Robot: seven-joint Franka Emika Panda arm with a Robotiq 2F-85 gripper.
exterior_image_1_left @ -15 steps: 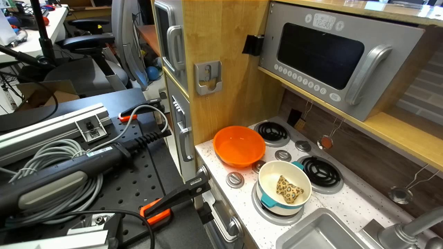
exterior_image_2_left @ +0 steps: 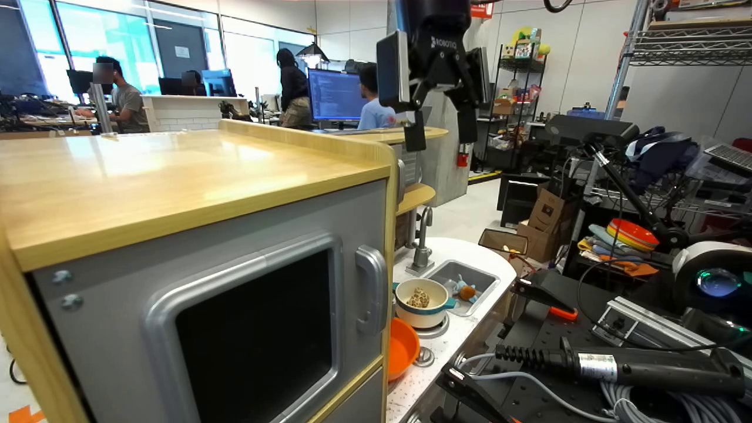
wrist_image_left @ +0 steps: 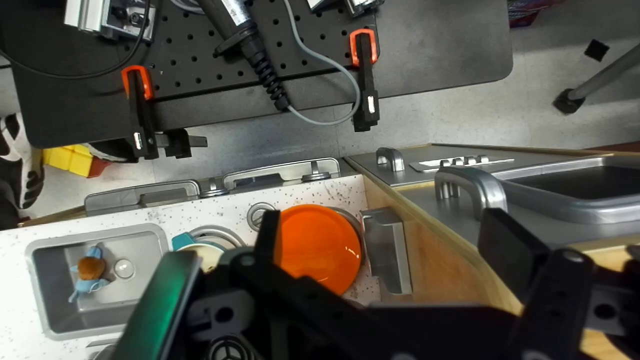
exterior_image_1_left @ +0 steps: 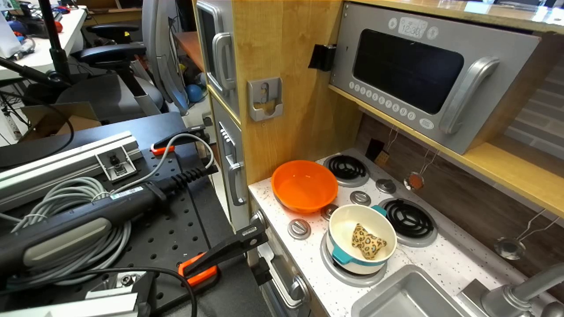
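My gripper (exterior_image_2_left: pixel 438 141) hangs high above the toy kitchen, its fingers spread wide and nothing between them; in the wrist view the two dark fingers (wrist_image_left: pixel 502 246) also stand far apart. An orange bowl (exterior_image_1_left: pixel 305 186) sits empty on the counter against the wooden side panel. Beside it a cream pot (exterior_image_1_left: pixel 338 224) with teal handles stands on a burner. Inside that pot lies a leopard-print cushion-like toy (exterior_image_1_left: pixel 368 241). A blue and brown plush toy (wrist_image_left: pixel 90 270) lies in the grey sink (wrist_image_left: pixel 157 240). The gripper does not appear in the first exterior view.
The microwave (exterior_image_1_left: pixel 407 71) overhangs the stove, and a tall cabinet (exterior_image_2_left: pixel 211 204) rises beside the bowl. A faucet (exterior_image_2_left: pixel 423 243) stands behind the sink. The black work table (wrist_image_left: pixel 432 48) with cables and clamps lies across a narrow gap.
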